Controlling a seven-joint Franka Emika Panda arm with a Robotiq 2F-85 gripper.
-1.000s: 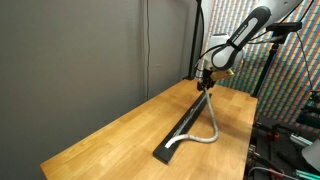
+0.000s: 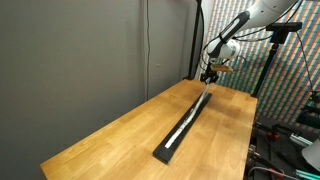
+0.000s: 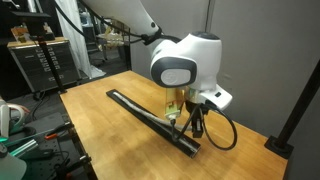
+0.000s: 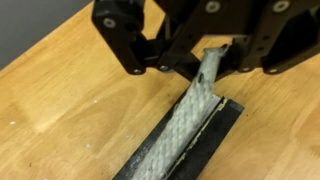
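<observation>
A pale grey braided rope runs along a long black channel in the wrist view. My gripper is shut on the rope close to one end, and a short tip sticks out past the fingers. In exterior view 1 the gripper is low over the far end of the channel. The rope stretches from it along the channel toward the near end. Exterior view 2 shows the arm over the near end of the channel; its body hides part of the rope.
The wooden table is clear on both sides of the channel. A grey wall panel borders it on the left in exterior view 1. Dark equipment with cables stands at the right edge.
The gripper has moved away toward the channel's far end and lower. The rope, which bowed out to the right onto the table, now lies nearly straight along the channel.
</observation>
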